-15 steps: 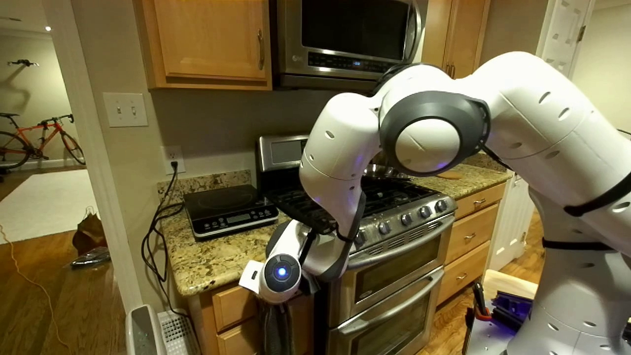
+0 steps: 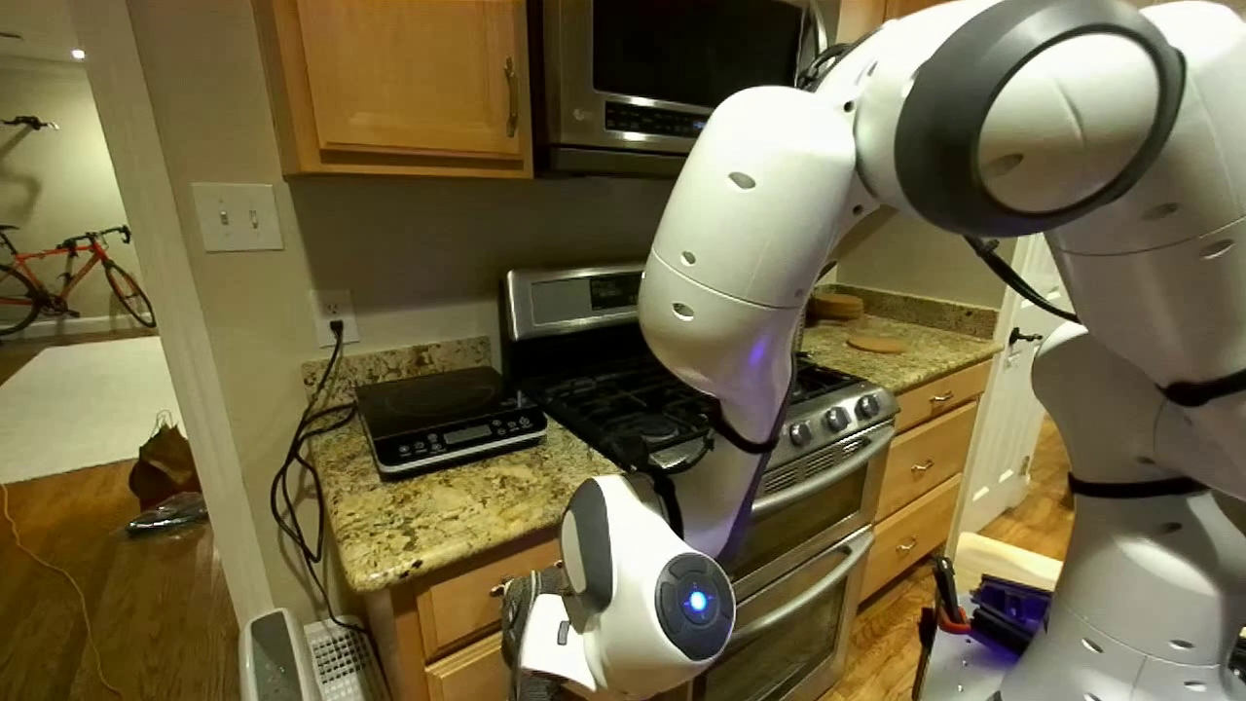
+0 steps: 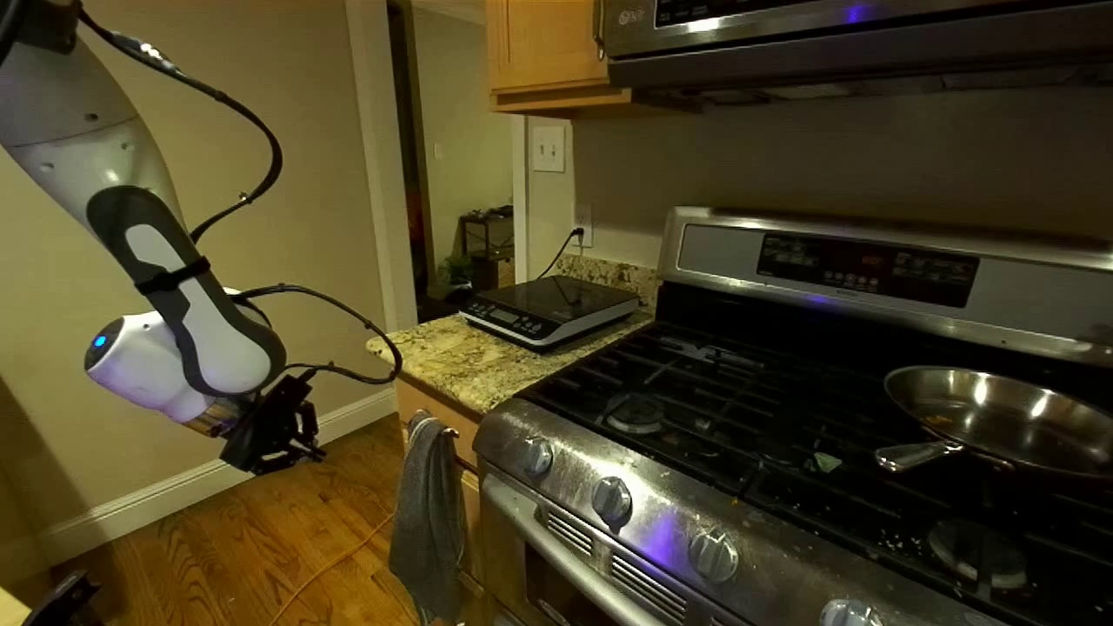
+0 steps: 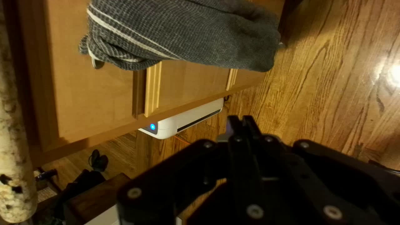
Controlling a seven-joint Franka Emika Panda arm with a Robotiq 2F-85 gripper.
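Note:
A dark grey towel (image 3: 428,522) hangs from the handle of the top drawer, left of the oven. In the wrist view the same towel (image 4: 180,32), with white stripes, crosses the upper part, apart from my fingers. My gripper is shut, its black fingertips together; I cannot make out anything held between them. In the second exterior view the gripper (image 3: 309,447) hangs over the floor, to the left of the towel. My arm hides the gripper and most of the towel in the first exterior view.
An induction cooktop (image 3: 550,309) rests on the granite counter (image 3: 443,355). A steel pan (image 3: 1007,417) sits on the gas stove (image 3: 751,407). Below the counter's end stands a white floor appliance (image 2: 278,654). Open wooden floor (image 3: 235,548) lies beneath the gripper.
My arm has swung back from the cabinet front, and its upper links now loom nearer the first exterior camera.

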